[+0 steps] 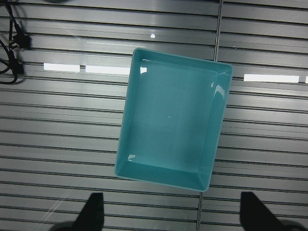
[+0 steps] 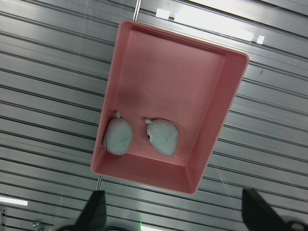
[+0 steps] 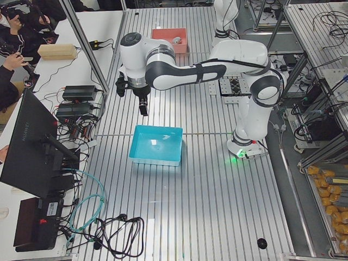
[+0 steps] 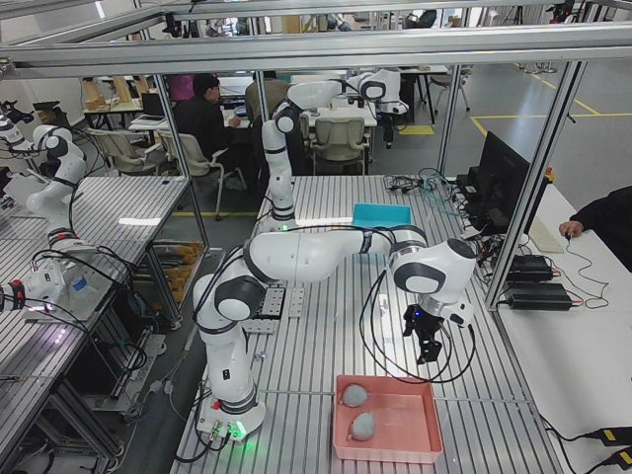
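Note:
An empty teal bin [image 3: 156,145] lies on the slatted table; my left gripper hangs above it, fingers open, nothing between them. A pink bin [image 2: 171,72] holds two grey plush toys, one [image 2: 118,136] along its side wall and the other [image 2: 162,137] nearer its middle. Above that bin my right gripper is open with nothing between its fingers; in the camera right view it [image 4: 427,351] hangs just behind the pink bin.
Black cables [image 3: 117,236] lie at the table's near left in the camera left view. A monitor [image 3: 30,141] and power boxes stand on the side desk. Metal frame posts line the table's edges. Bare slatted surface surrounds both bins.

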